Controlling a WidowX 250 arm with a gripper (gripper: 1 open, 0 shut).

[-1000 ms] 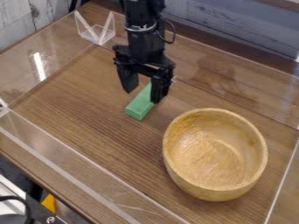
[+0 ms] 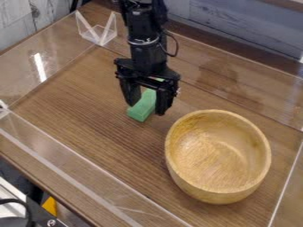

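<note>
My black gripper (image 2: 147,87) hangs in the middle of the camera view, low over a small green rectangular block (image 2: 141,110) lying on the wooden table (image 2: 83,142). The gripper stands open, its fingers on either side of the block's upper end, which they partly hide. Whether they touch it I cannot tell.
A large tan bowl (image 2: 217,158) sits at the lower right, a little apart from the block. The left and upper right of the table are mostly clear. Black cables lie at the bottom left corner.
The gripper has moved down and slightly toward the viewer, and now covers more of the green block. The bowl has stayed put.
</note>
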